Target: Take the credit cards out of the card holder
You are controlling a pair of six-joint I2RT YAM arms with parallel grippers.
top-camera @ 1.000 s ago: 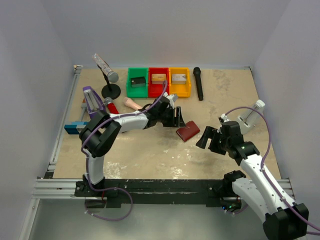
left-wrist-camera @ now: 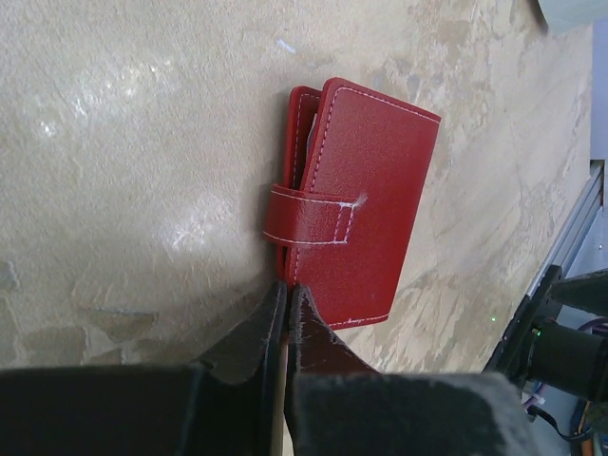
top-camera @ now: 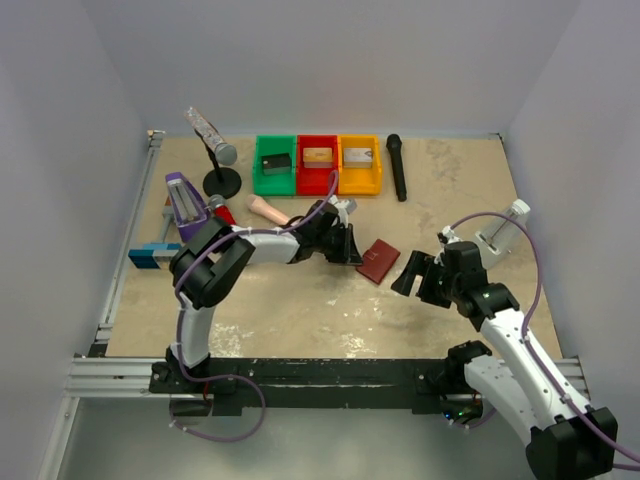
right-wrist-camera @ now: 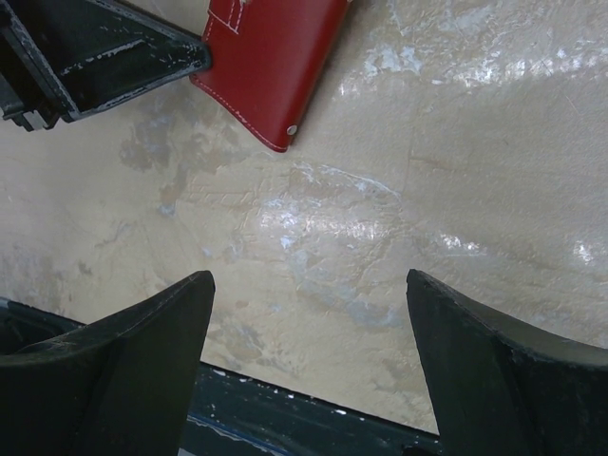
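Observation:
The red card holder [top-camera: 378, 261] lies flat near the middle of the table. In the left wrist view the holder [left-wrist-camera: 375, 199] has its strap [left-wrist-camera: 309, 217] across one long edge, and a narrow gap shows between its covers. My left gripper has its fingertips together, against that edge just below the strap; whether anything thin is between them is hidden. In the right wrist view a left finger [right-wrist-camera: 142, 62] touches the holder's side. My right gripper stands open and empty, right of the holder in the top view. No cards can be made out clearly.
Green [top-camera: 275, 182], red [top-camera: 316, 181] and yellow [top-camera: 360, 181] bins stand at the back, with a microphone [top-camera: 396, 167] beside them. A lamp-like stand [top-camera: 222, 182] and a purple holder [top-camera: 185, 207] occupy the left. Bare table lies in front.
The card holder has turned counterclockwise in the top view. My left gripper has moved slightly toward the front, and its fingers have come together. The right arm has stayed still.

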